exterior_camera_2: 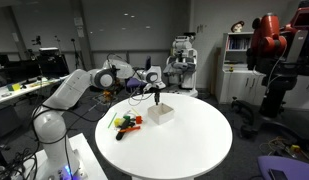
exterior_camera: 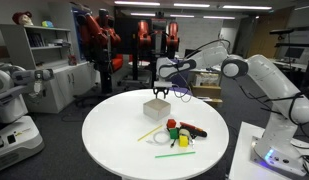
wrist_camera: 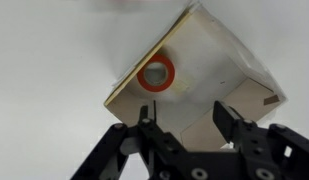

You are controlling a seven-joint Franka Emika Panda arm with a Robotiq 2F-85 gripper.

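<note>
A beige open-topped box (exterior_camera: 156, 108) stands toward the far side of the round white table. Inside it, in the wrist view, a red ring like a roll of tape (wrist_camera: 156, 73) lies near one wall. Over the box hangs my gripper, its two dark fingers parted and nothing between them. In the second exterior view the gripper (exterior_camera_2: 157, 98) is just above the box (exterior_camera_2: 161, 116). The ring is hidden by the box walls in both exterior views.
On the table's near right lie a red item (exterior_camera: 172, 124), a yellow item (exterior_camera: 182, 142), a dark red-and-black tool (exterior_camera: 194, 130), a green stick (exterior_camera: 175, 155), a yellow stick (exterior_camera: 150, 132) and a white loop (exterior_camera: 161, 137). The left side of the white table (exterior_camera: 109, 130) is bare.
</note>
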